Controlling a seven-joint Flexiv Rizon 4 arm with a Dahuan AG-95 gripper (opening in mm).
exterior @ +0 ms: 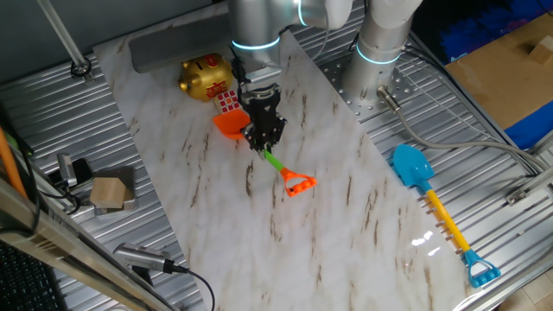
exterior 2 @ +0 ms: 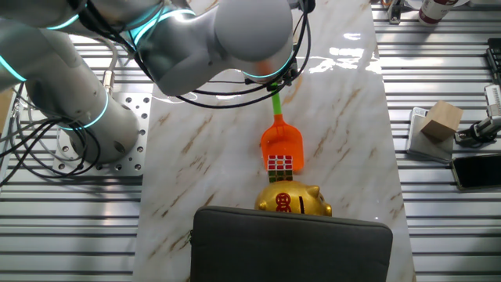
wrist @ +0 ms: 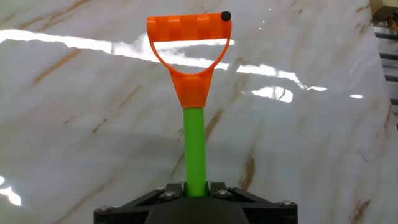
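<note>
A toy shovel with an orange blade (exterior 2: 282,143), green shaft (wrist: 194,146) and orange D-shaped handle (wrist: 192,89) lies along the marble-patterned board. My gripper is shut on the green shaft, its dark fingers (wrist: 221,191) close against both sides. In the first exterior view the gripper (exterior: 264,147) points down over the shaft, low above the board, with the handle (exterior: 297,183) sticking out to the lower right. A red-and-white-faced cube (exterior 2: 280,163) sits at the blade's tip. Beside the cube stands a golden piggy bank (exterior: 206,77). The arm hides part of the shaft in the second exterior view.
A dark grey case (exterior 2: 290,244) stands at the board's end, behind the piggy bank. A blue-and-yellow toy shovel (exterior: 439,210) lies along the board's right edge. Off the left edge is a wooden block (exterior: 108,193). The board's lower middle is clear.
</note>
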